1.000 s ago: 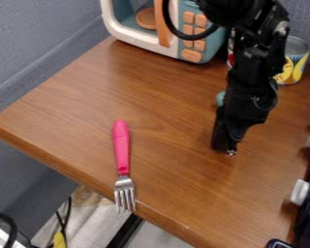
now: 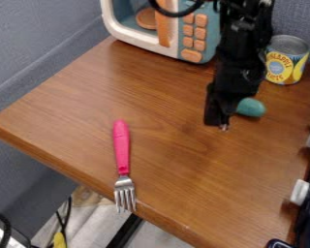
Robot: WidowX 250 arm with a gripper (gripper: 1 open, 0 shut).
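My black gripper point(image 2: 224, 124) hangs over the right-middle of the wooden table, its tip low, just left of a small teal object point(image 2: 250, 108) that is partly behind it. Whether the fingers are open or shut does not show clearly. A fork with a pink handle point(image 2: 121, 150) lies on the table at the centre-left, well apart from the gripper.
The table point(image 2: 80, 107) is clear on the left. A toy microwave point(image 2: 162, 27) stands at the back, a can point(image 2: 286, 64) at the back right. A dark object with white knobs point(image 2: 308, 208) lines the right edge.
The gripper has moved up in the view, toward the back of the table and slightly left, uncovering more of the teal object. The fork has not moved.
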